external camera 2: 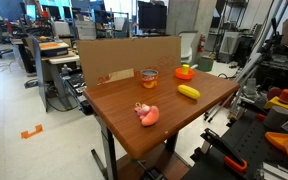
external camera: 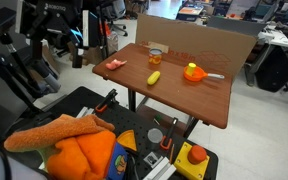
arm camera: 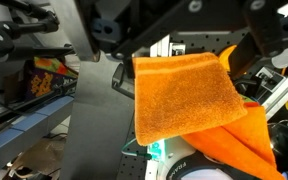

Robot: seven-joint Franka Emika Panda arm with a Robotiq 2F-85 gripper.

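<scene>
In exterior view 1 my dark gripper (external camera: 66, 48) is raised at the upper left, away from the table (external camera: 189, 98). In the wrist view its dark fingers (arm camera: 106, 22) stand apart at the top, with no object seen held between them. An orange cloth (arm camera: 184, 97) appears beyond them. On the table are a yellow banana-shaped item (external camera: 153, 78), a pink item (external camera: 115, 64), a jar with an orange band (external camera 2: 149, 77), and a yellow cup (external camera: 192, 67) on an orange dish (external camera 2: 185, 73).
A cardboard panel (external camera: 199, 43) stands along the table's back edge. Near the camera, orange cloths (external camera: 82, 150) and a yellow box with a red button (external camera: 195, 157) lie by the dark base. Bare tabletop surrounds the items.
</scene>
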